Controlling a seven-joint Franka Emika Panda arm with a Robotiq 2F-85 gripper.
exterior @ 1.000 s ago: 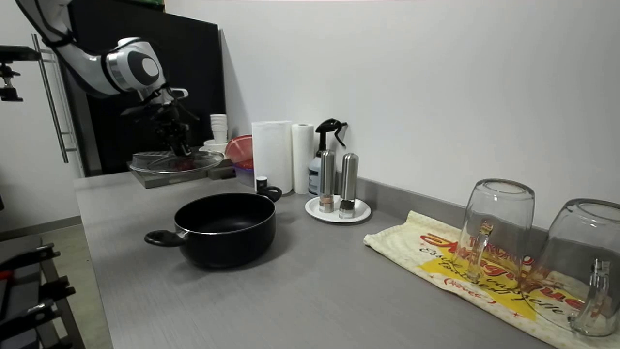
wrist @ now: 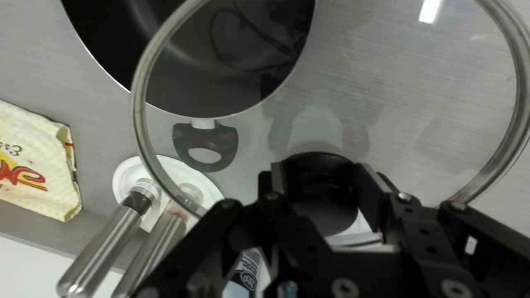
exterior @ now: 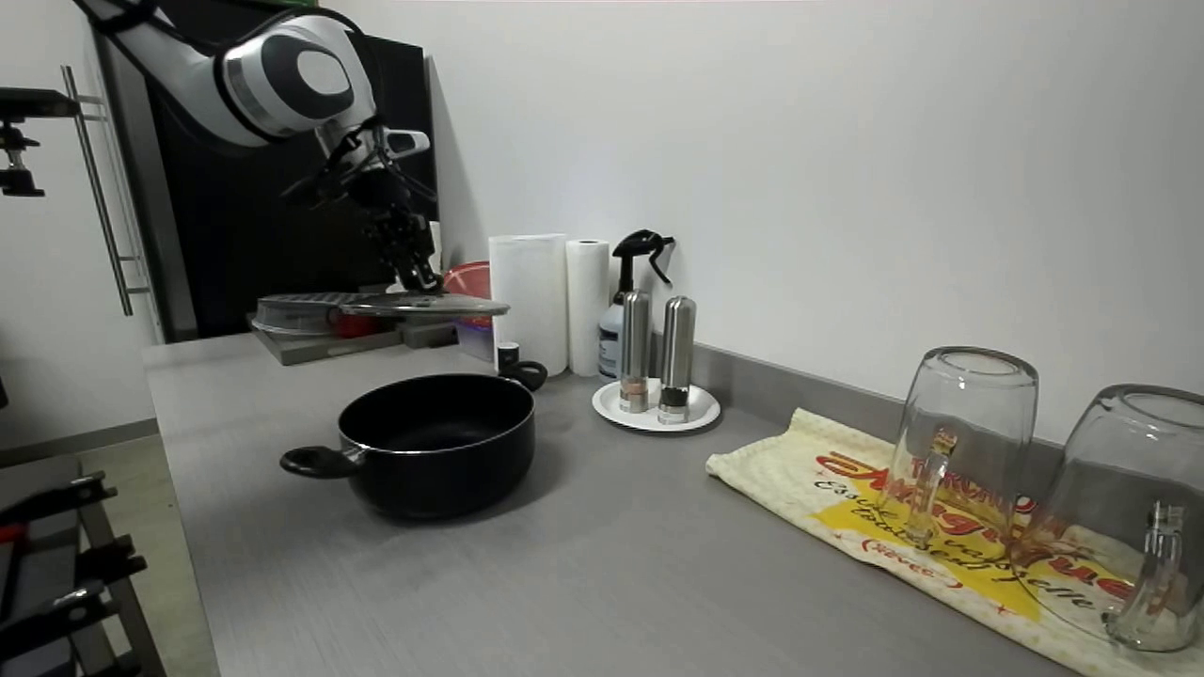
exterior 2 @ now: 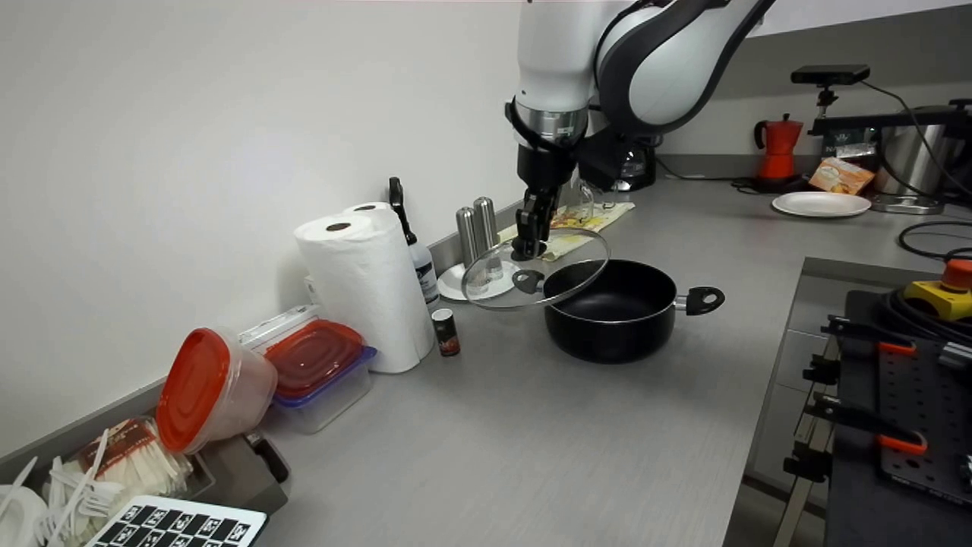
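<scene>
A glass lid (exterior 2: 492,293) hangs in the air, tilted in exterior view 2, with my gripper shut on its black knob (wrist: 323,198). Below it on the counter stands an open black pot (exterior: 435,463) with two handles, nothing visible inside. In exterior view 1 the lid's edge (exterior: 480,306) is higher than the pot and farther back. The wrist view looks through the glass onto part of the pot (wrist: 208,64) and one pot handle (wrist: 206,161); the lid covers only part of the pot from there.
Two metal grinders (exterior: 674,355) stand on a white plate (exterior: 705,408) by the wall. Paper towel rolls (exterior 2: 364,292), a spray bottle (exterior: 611,333) and a small dark jar (exterior 2: 446,332) are close behind the pot. Glass mugs (exterior: 965,451) rest on a cloth (exterior: 790,480). The front counter is clear.
In exterior view 1, the arm has carried the lid rightward and somewhat nearer to the pot. The pot has stayed in place.
</scene>
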